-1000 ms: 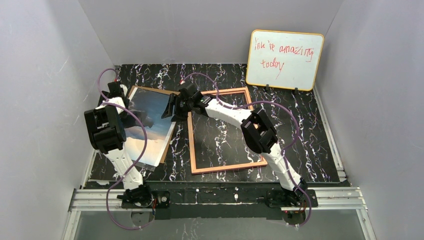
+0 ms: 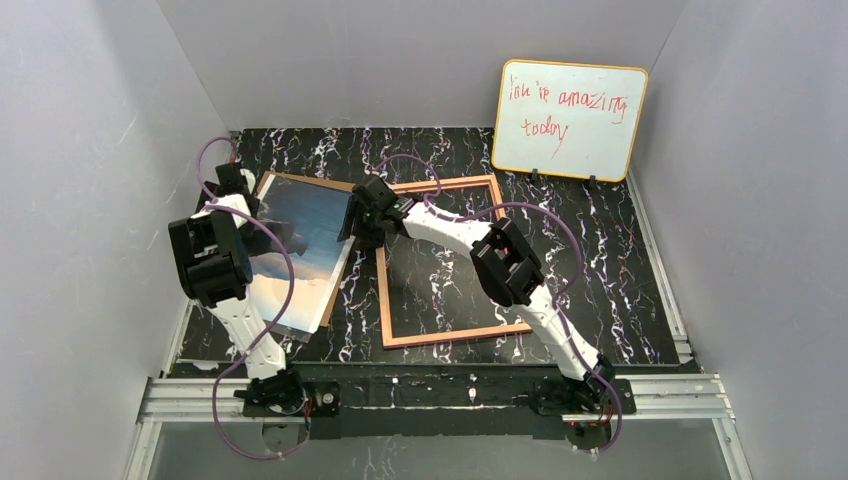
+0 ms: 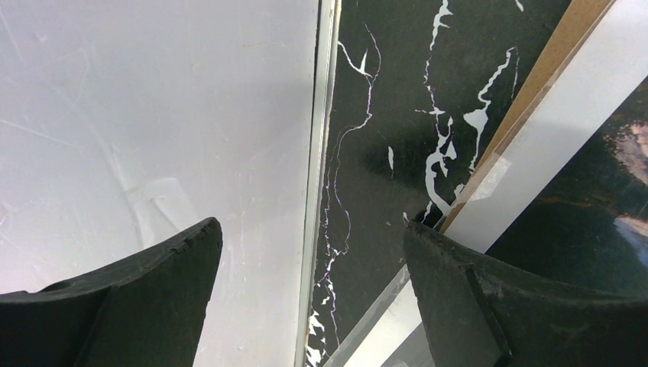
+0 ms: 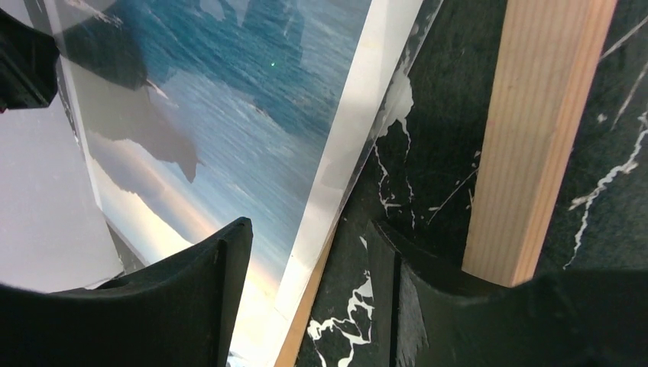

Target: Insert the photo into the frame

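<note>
The photo (image 2: 310, 240), blue sky over pale clouds with a white border, lies slightly turned on the table's left side. A brown board (image 2: 318, 181) shows beneath it, and a clear sheet extends past its edges. The empty wooden frame (image 2: 437, 338) lies to its right. My right gripper is open at the photo's right edge, one finger (image 4: 229, 260) above the photo, the other (image 4: 386, 267) above the bare strip beside the frame. At the left edge, my left gripper is also open, its right finger (image 3: 435, 267) overlapping the photo's border in view.
A grey wall (image 3: 153, 153) stands close to my left gripper. At the back right, a whiteboard (image 2: 570, 118) with red writing stands against the wall. Purple cables loop along both arms. Dark marbled table (image 2: 590, 250) lies clear right of the frame.
My right gripper has turned and shifted slightly toward the front, and its fingers now sit nearer the photo's right edge. The left arm, photo and frame have stayed still.
</note>
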